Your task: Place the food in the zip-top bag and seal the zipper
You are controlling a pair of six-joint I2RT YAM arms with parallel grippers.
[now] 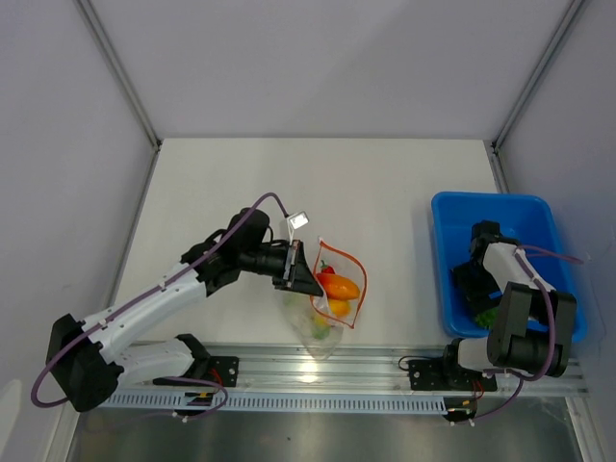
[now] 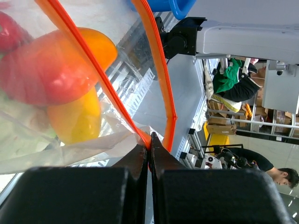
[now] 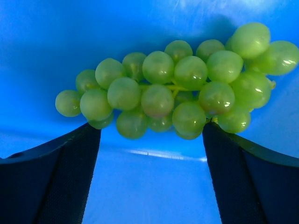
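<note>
In the top view the clear zip top bag (image 1: 332,313) stands with its orange-edged mouth spread, and a red and orange food piece (image 1: 337,287) shows inside. My left gripper is shut on the bag's orange zipper edge (image 2: 100,72). A yellow food piece (image 2: 77,116) also lies in the bag. Over the blue bin (image 1: 443,250), my right gripper has its fingers apart at the near side of a bunch of green grapes (image 3: 156,95). The grapes rest in the bin; one fingertip is at each side of the lower grapes.
Bare white table (image 1: 241,173) stretches behind the bag and between it and the bin. The bin's raised rim surrounds the grapes. A metal rail (image 1: 308,364) runs along the table's front edge.
</note>
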